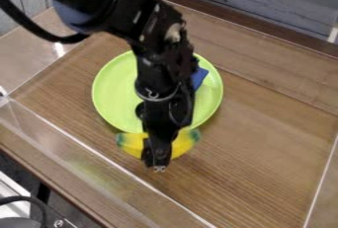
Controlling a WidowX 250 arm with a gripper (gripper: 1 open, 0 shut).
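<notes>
My black gripper (158, 151) reaches down from the top of the view, shut on a yellow banana (184, 144) with green ends. The banana lies crosswise in the fingers, at the near edge of a green plate (115, 91), overlapping its rim in this view. Whether it touches the plate or hangs above it I cannot tell. The arm covers the middle of the plate.
A small blue object (200, 77) is at the plate's right side, partly hidden by the arm. The wooden table (264, 133) is clear to the right. A wall stands at the back, and a dark cable is at the lower left.
</notes>
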